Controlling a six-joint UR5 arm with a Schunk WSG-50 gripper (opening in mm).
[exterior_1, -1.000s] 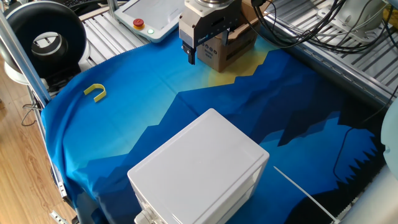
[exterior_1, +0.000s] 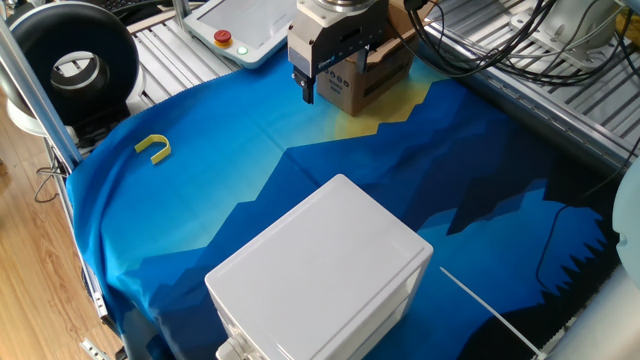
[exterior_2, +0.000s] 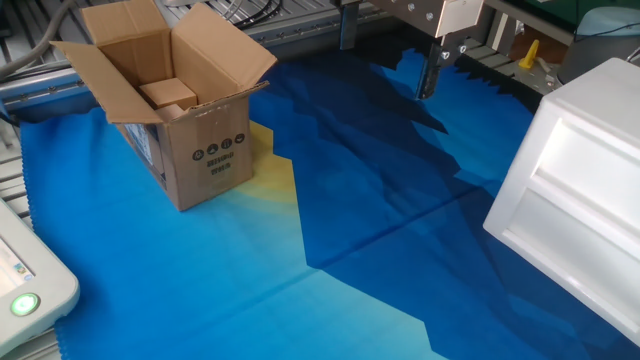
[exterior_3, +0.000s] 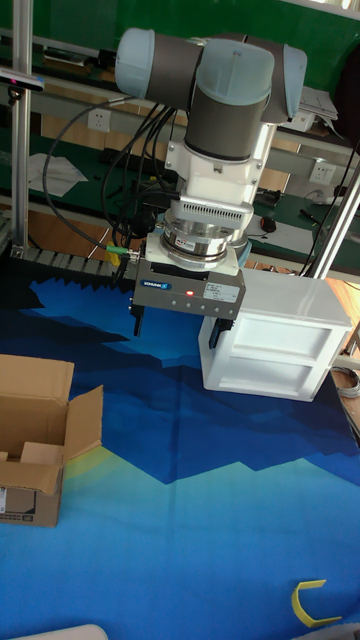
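Note:
My gripper (exterior_3: 177, 331) hangs over the blue cloth with its two black fingers wide apart and only empty space between them. In exterior view 2 the gripper (exterior_2: 387, 72) shows between the cardboard box (exterior_2: 217, 160) and the white drawer cabinet (exterior_2: 590, 190). The box stands upright with its flaps spread, and a smaller carton (exterior_2: 168, 94) is inside it. A closed white top covers the cabinet (exterior_1: 320, 270) in exterior view 1. On the cloth lies a yellow curved strip (exterior_1: 160, 155), apart from everything else; exterior view 3 shows this strip (exterior_3: 300, 603) at its lower right.
A tablet-like pendant with a red button (exterior_1: 222, 38) rests at the cloth's edge. A thin white rod (exterior_1: 490, 311) lies right of the cabinet. Black cables (exterior_1: 470, 50) run behind the box. Much of the cloth's middle is bare.

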